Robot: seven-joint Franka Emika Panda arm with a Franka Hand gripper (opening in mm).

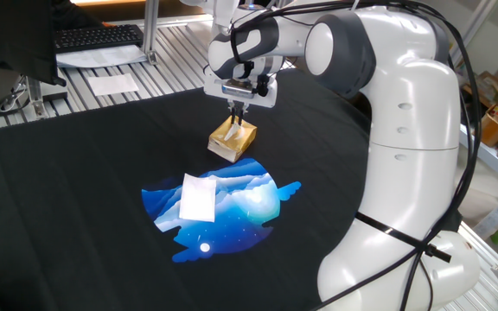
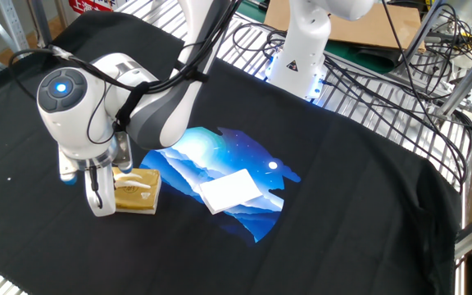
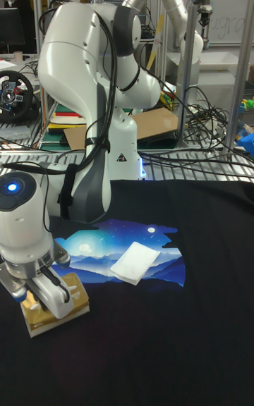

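A gold tissue pack with pale sides lies on the black cloth, a bit of white tissue showing at its top. Right above that tissue, my gripper points down with its two fingers close together, so it is all but shut. Whether the fingertips touch the tissue cannot be made out. A folded white tissue rests on the blue mountain-and-sky picture. In exterior view 2 the gripper's hand covers the left part of the pack; in exterior view 3 it also hides part of the pack.
The black cloth is bare around the picture and pack. A keyboard and a white sheet lie on the slatted metal surface beyond the cloth. The monitor stands at the far left.
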